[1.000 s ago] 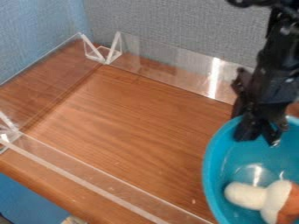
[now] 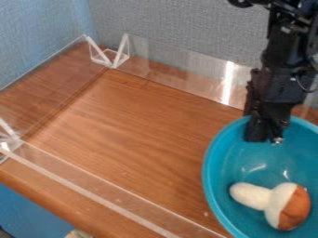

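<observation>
A teal bowl (image 2: 222, 167) sits at the right of the camera view. In it lies a white toy with an orange-brown end (image 2: 267, 201), like a mushroom. My black gripper (image 2: 263, 132) reaches down to the bowl's far rim; its fingers are dark and partly hide that rim. What is between them cannot be made out clearly, though the rim runs into them.
A wooden work surface (image 2: 125, 130) is clear left of the bowl, bordered by low transparent walls with white corner brackets (image 2: 110, 58). Grey and blue panels stand behind.
The bowl with the toy in it has shifted left and slightly up in the view, and my gripper has moved slightly left along with it.
</observation>
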